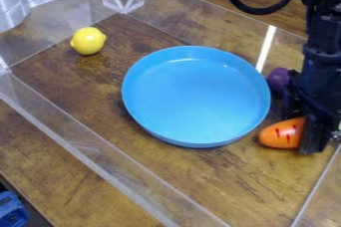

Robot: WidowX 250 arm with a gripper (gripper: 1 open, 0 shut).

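Observation:
At the right edge, my black gripper [305,123] is low on the table, shut on an orange carrot [278,134] that lies just right of a round blue plate [194,94]. A purple object [277,80] sits behind the gripper, partly hidden by it. The fingertips are dark and hard to make out.
A yellow lemon [88,40] rests at the upper left of the wooden table [134,181]. Clear plastic edging runs along the left side, and a blue object [8,211] is at the lower left corner. The front middle is clear.

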